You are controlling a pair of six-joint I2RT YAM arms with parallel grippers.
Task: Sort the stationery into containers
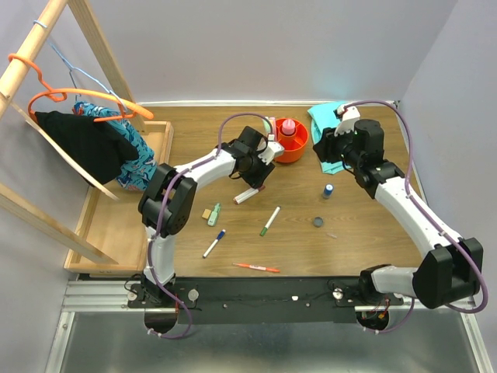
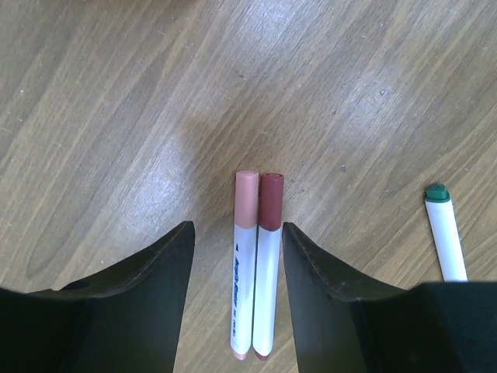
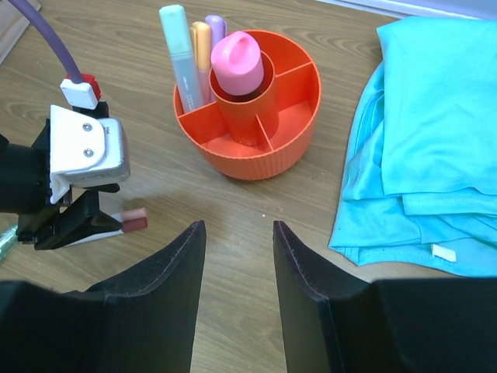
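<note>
Two white markers lie side by side on the table, a pink-capped one (image 2: 244,272) and a dark red-capped one (image 2: 267,272). My left gripper is open above them, one finger on each side, with a gap left of the pink-capped marker. In the right wrist view, the orange divided container (image 3: 260,167) holds highlighters (image 3: 182,66) in one compartment and a pink-topped item (image 3: 238,62) in its central cup. Open and empty, my right gripper hangs right of the container in the top view. Also on the table are a green-capped marker (image 1: 270,221), a blue-capped marker (image 1: 214,244) and an orange pen (image 1: 256,268).
A turquoise cloth (image 3: 439,132) lies right of the container. Glue-like green bottle (image 1: 214,214), small tan block (image 1: 206,214), blue-and-white bottle (image 1: 328,191) and grey disc (image 1: 318,222) are scattered about. A wooden rack with hangers (image 1: 85,95) stands at the left.
</note>
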